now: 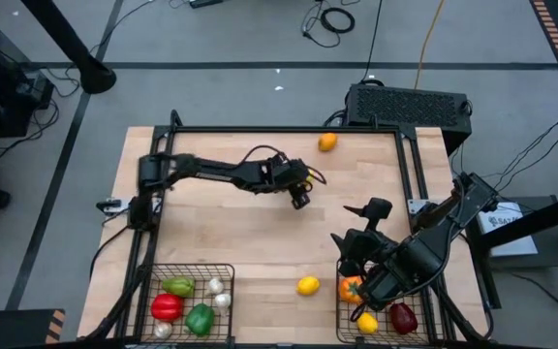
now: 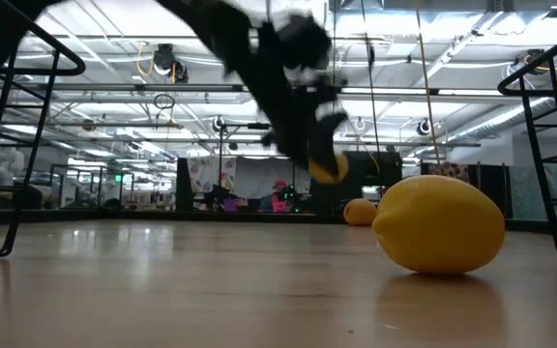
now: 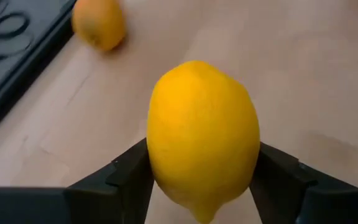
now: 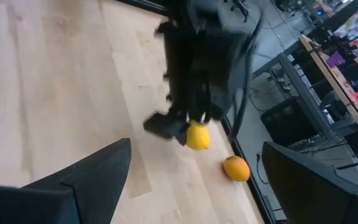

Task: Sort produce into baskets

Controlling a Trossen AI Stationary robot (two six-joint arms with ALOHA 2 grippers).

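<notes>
In the left wrist view a yellow lemon [image 3: 204, 137] is pinched between both fingers of my left gripper. The low view shows that lemon [image 2: 329, 169] raised clear of the table. My right gripper is open and empty, over the right side near the right basket [image 1: 340, 330]. A second lemon [image 1: 308, 285] lies on the table between the baskets. An orange fruit [image 1: 327, 142] rests by the far edge. The right basket holds an orange tomato-like item [image 1: 350, 289], a lemon [image 1: 367, 323] and a dark purple item [image 1: 402, 318].
The left basket [image 1: 232, 291] contains a red pepper [image 1: 168, 307], a green pepper [image 1: 200, 318], a green oblong item [image 1: 178, 286] and white pieces. Black frame rails [image 1: 153, 233] border the table. Its middle is bare wood.
</notes>
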